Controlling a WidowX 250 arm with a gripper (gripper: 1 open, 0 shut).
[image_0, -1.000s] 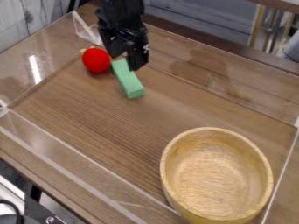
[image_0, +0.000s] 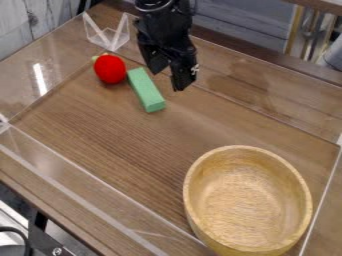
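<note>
My black gripper (image_0: 168, 62) hangs in the upper middle of the camera view, open, above and to the right of a green bar (image_0: 146, 90) lying on the wooden table. A red round object (image_0: 111, 70) with a small green part sits just left of the bar. Whether anything is behind the gripper I cannot tell.
A large empty tan bowl (image_0: 247, 178) fills the lower right. A clear plastic piece (image_0: 106, 32) stands at the upper left. The table (image_0: 114, 155) is bare at lower left and at upper right. A dark cable lies off the table at the bottom left corner.
My gripper has moved right from above the red object and green bar. The objects on the table look unmoved.
</note>
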